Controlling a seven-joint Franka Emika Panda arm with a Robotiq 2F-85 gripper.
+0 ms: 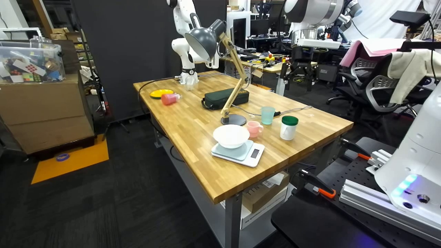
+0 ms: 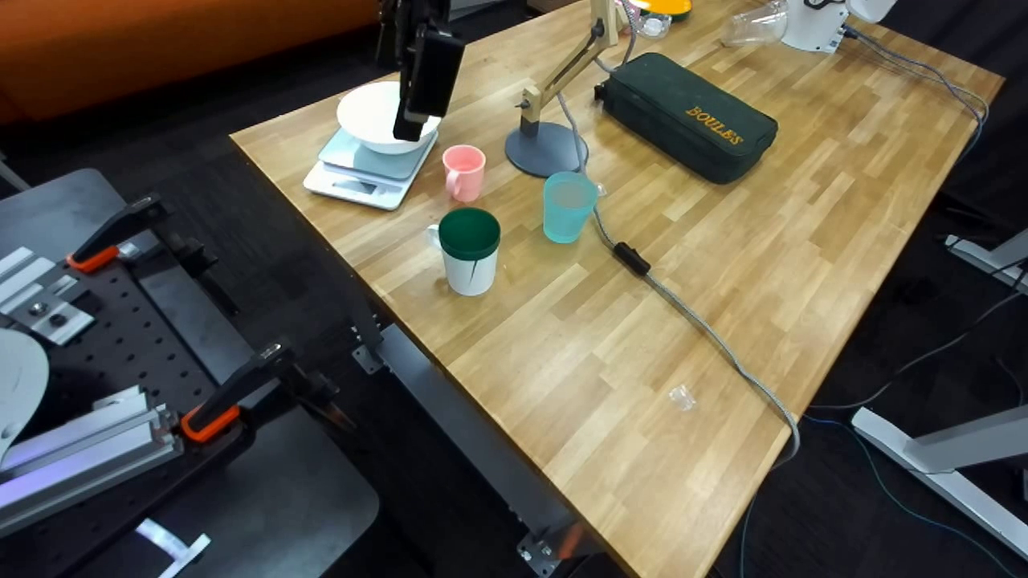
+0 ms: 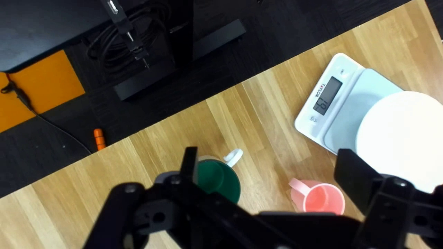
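High above the table my gripper point(image 1: 297, 81) stands open, its fingers wide apart with nothing between them. In the wrist view one finger point(image 3: 190, 162) overlaps the white mug point(image 3: 233, 157) with the green inside, and the other finger point(image 3: 351, 176) lies across the view of the bowl's side. A white bowl point(image 2: 373, 117) rests on a kitchen scale point(image 2: 339, 186), whose display faces the table edge. The pink cup point(image 2: 467, 172) stands upright beside the scale. A teal cup point(image 2: 569, 205) is upright near the lamp base.
A desk lamp point(image 1: 234, 119) rises mid-table, with its cable point(image 2: 714, 337) running to the table edge. Behind it lie a dark green case point(image 2: 689, 117), a yellow plate point(image 1: 161, 93) and a red bottle point(image 1: 169, 99). Bare wood spreads beyond the mug.
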